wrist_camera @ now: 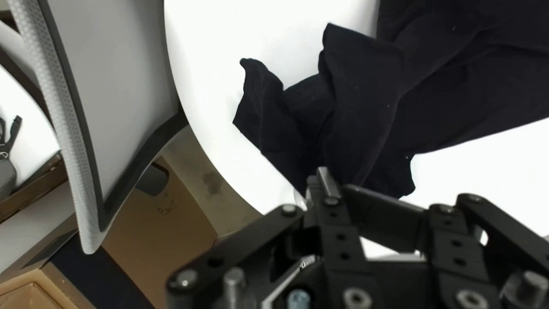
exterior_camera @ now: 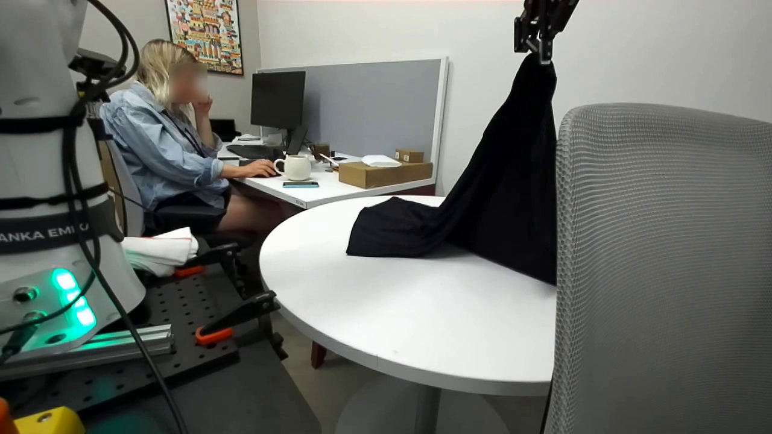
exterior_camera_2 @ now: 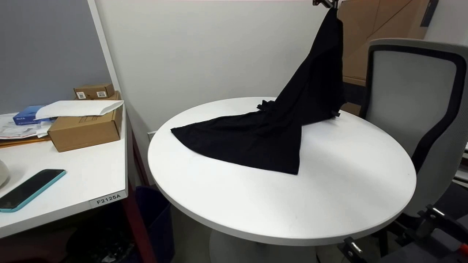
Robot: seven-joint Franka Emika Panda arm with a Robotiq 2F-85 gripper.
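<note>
A black cloth garment (exterior_camera_2: 259, 140) hangs from my gripper (exterior_camera: 534, 56), which is shut on one end of it high above the round white table (exterior_camera_2: 351, 193). From there the fabric drops in a steep drape, and its other end lies spread on the tabletop. In exterior view 2 only the tip of the gripper (exterior_camera_2: 329, 4) shows at the top edge. The wrist view has the black fabric (wrist_camera: 360, 103) running down to the fingers (wrist_camera: 329, 188); the pinched part itself is mostly hidden there.
Close to the table stands a grey mesh chair (exterior_camera_2: 412, 100), which covers part of the cloth in exterior view 1. A desk (exterior_camera: 318, 191) with a mug (exterior_camera: 295, 167) and a cardboard box (exterior_camera: 383, 173) adjoins on the other side, where a person (exterior_camera: 166, 137) sits. The table's front is bare.
</note>
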